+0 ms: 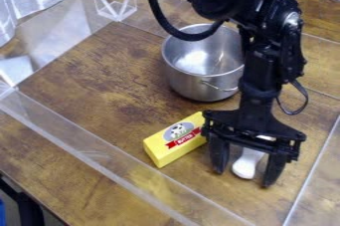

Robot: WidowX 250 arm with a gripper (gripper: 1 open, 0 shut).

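My black gripper is low over the right side of the wooden table, its fingers straddling a white object that lies on the wood. Whether the fingers touch it is hard to tell. Just left of the gripper lies a yellow box with a red and white label. A steel pot with a wire handle stands behind them, beside the arm.
Clear plastic walls border the table on the left and front, and a panel edge runs along the right. The left middle of the table is bare wood. A small white item sits at the far left.
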